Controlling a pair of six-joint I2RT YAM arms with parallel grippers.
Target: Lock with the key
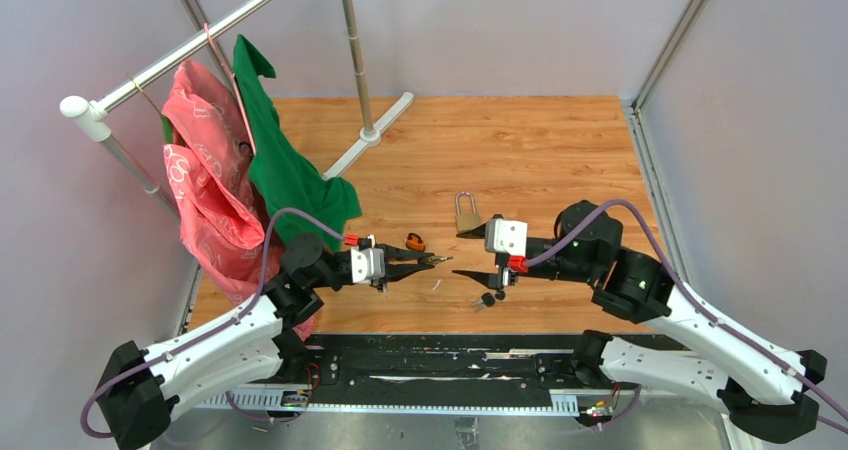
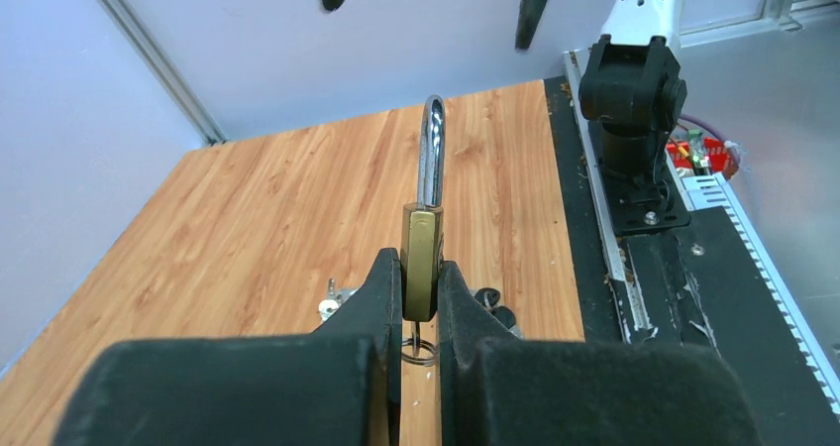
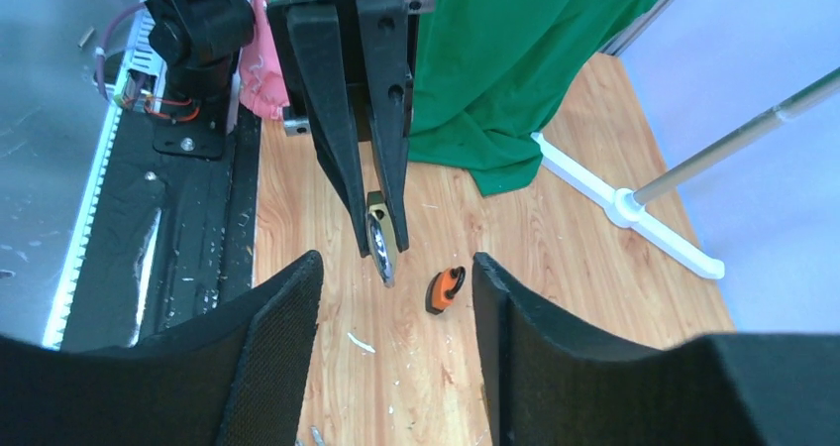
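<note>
A small brass padlock with a silver shackle (image 2: 431, 154) is pinched upright between the fingers of my left gripper (image 1: 432, 261), which is shut on its brass body (image 2: 422, 266). A thin ring (image 2: 418, 352) shows just below that body. Seen edge-on, the shackle does not reveal whether it is locked. Facing it from the right, my right gripper (image 1: 462, 254) stands open, its fingers apart with nothing between them. The held padlock (image 3: 381, 243) appears beyond those fingers in the right wrist view. Keys with black heads (image 1: 485, 301) lie on the table below the right gripper.
A larger brass padlock (image 1: 467, 220) lies on the table behind the right gripper. An orange and black object (image 1: 415, 241) rests behind the left fingers. Left of it, a rack holds a green cloth (image 1: 290, 160) and a pink one (image 1: 205, 170). The table's back right is clear.
</note>
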